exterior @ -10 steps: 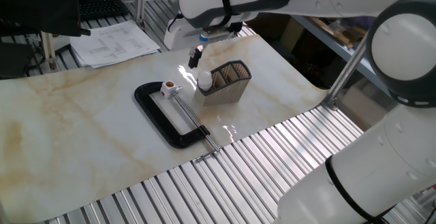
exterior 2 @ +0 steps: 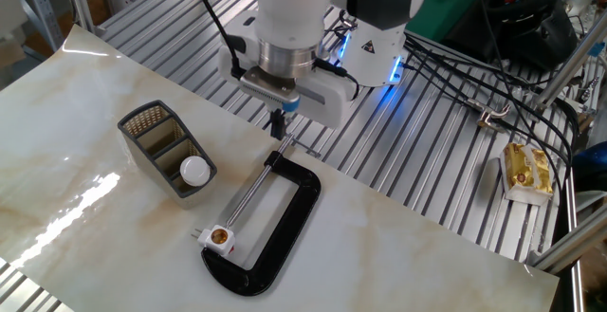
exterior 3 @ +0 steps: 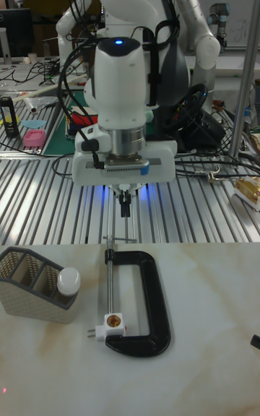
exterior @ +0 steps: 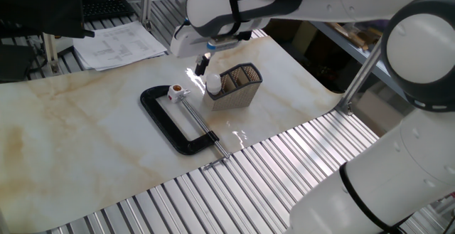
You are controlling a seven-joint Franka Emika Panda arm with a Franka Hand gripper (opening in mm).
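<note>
My gripper [exterior 3: 125,206] hangs above the table area, its two black fingers together, and nothing shows between them. A black C-clamp [exterior 2: 302,205] lies flat on the marbled tabletop [exterior 2: 379,269], with its metal screw rod [exterior: 197,115] along one side. At one end of the clamp sits a white plug-like piece [exterior 3: 114,324] with a round copper-coloured face and prongs. Next to the clamp stands a beige woven organizer [exterior: 233,99] with a dark rim and several compartments. A white round-topped object [exterior 2: 194,171] sits in its lowest compartment. My fingers touch none of these.
Papers [exterior: 119,45] lie at the back left in exterior view 1. Slatted metal rails [exterior 2: 417,170] border the tabletop, with a gold-and-white box [exterior 2: 525,173] on them. Another dark item [exterior 3: 256,342] pokes in at the right edge of exterior view 3. Much of the tabletop is bare.
In exterior view 1 the gripper has shifted slightly down and left, and the hand is tilted a little differently. The clamp, the white piece and the organizer have stayed put.
</note>
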